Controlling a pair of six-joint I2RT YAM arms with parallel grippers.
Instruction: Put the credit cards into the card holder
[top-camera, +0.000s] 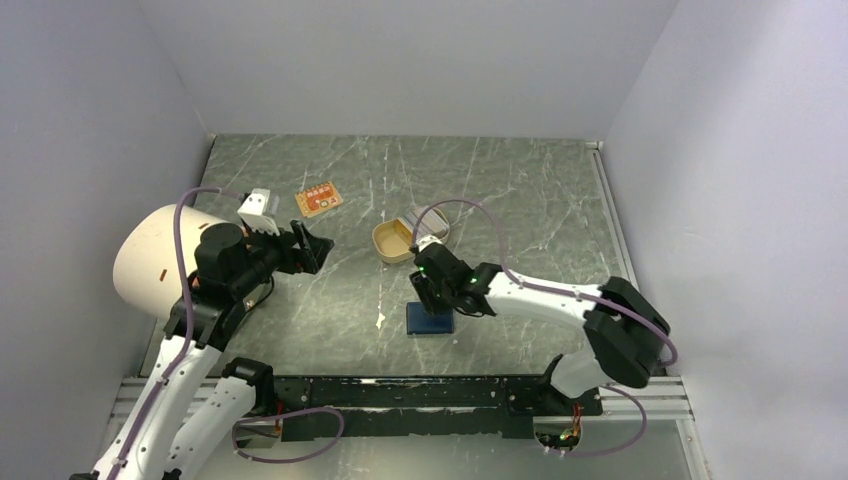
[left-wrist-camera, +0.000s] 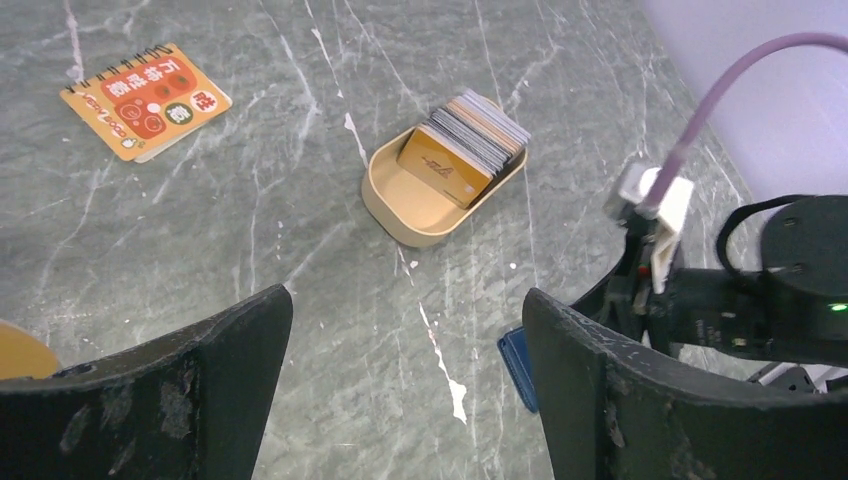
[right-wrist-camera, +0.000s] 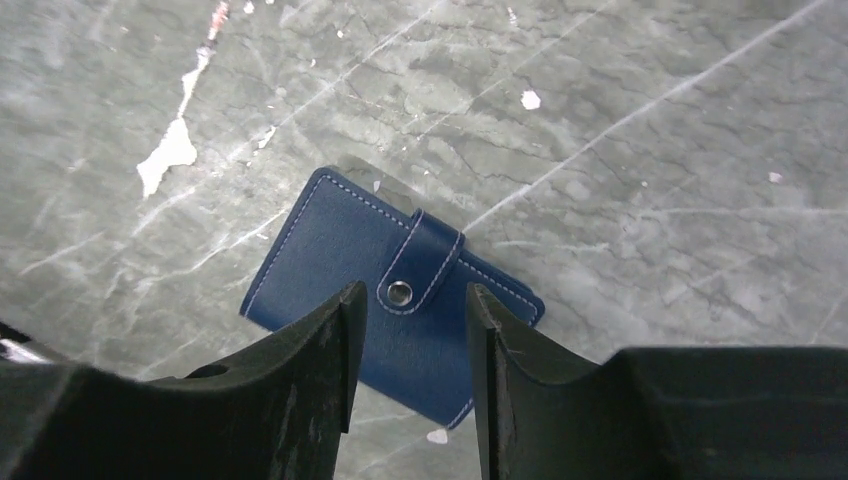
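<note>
A dark blue card holder (right-wrist-camera: 300, 260) with a snap strap (right-wrist-camera: 430, 250) lies closed on the marble table. My right gripper hangs just over it, part open, its fingertips either side near the strap, nothing visibly held. A stack of cards (top-camera: 425, 220) sits in a beige oval tray (top-camera: 390, 245) behind the holder; in the left wrist view they stand slanted in the tray (left-wrist-camera: 400, 210). My left gripper (top-camera: 305, 250) is raised at the left, open with nothing between its fingers.
An orange notepad (top-camera: 318, 198) lies at the back left. A large cream roll (top-camera: 150, 260) is behind my left arm. The table's back and right are otherwise clear; walls surround it.
</note>
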